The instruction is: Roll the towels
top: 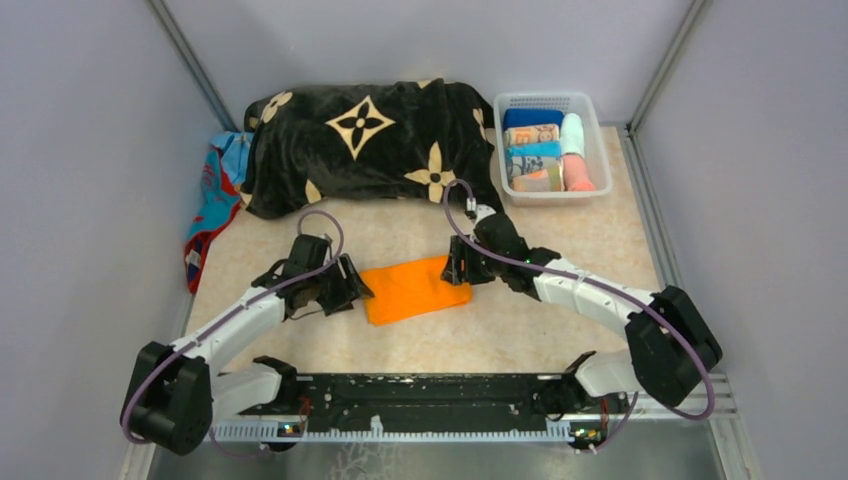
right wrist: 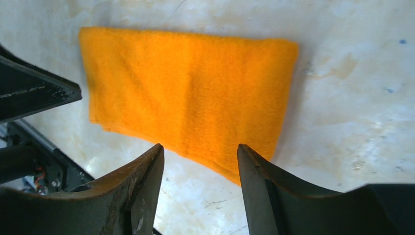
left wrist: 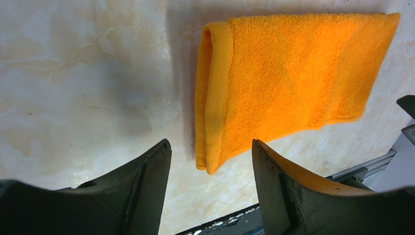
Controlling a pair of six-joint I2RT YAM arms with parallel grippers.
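An orange towel [top: 410,295] lies flattened and folded on the table, with a doubled hem along its left end [left wrist: 218,93]. My left gripper [top: 355,285] is open at that end; in the left wrist view its fingertips [left wrist: 163,147] stand either side of the folded hem's lower part. My right gripper [top: 457,262] is open above the towel's right end, and in the right wrist view the towel [right wrist: 215,93] stretches beyond its open fingers with nothing held between them.
A dark patterned blanket [top: 380,160] lies along the back. A white basket [top: 600,160] of rolled towels stands at back right, and red-blue cloths [top: 210,220] lie at far left. The front table area beside the towel is clear.
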